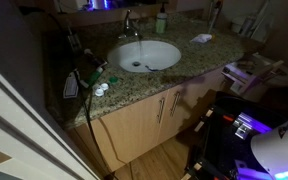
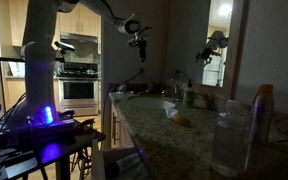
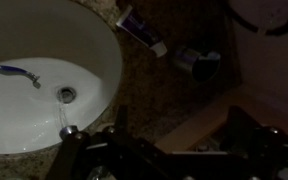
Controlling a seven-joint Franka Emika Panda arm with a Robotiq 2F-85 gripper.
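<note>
High above the counter in exterior view 2, my gripper [image 2: 137, 42] hangs from the raised arm, well clear of the sink. Its dark fingers reach in from the bottom of the wrist view, spread open, with nothing visible between them. The white oval sink [image 1: 149, 55] is set into the speckled counter. Inside its basin, a utensil [image 3: 12, 71] with a blue handle lies at the left in the wrist view, near the drain. A tube with a white cap [image 3: 141, 31] and a dark cup-like object [image 3: 198, 63] are beside the basin.
The faucet [image 1: 130, 24] and a soap bottle [image 1: 161, 19] stand behind the sink. Small white round items [image 1: 101, 89] lie on the counter at left. A clear container [image 2: 229, 140] and a bottle [image 2: 261, 115] stand at the near right in exterior view 2.
</note>
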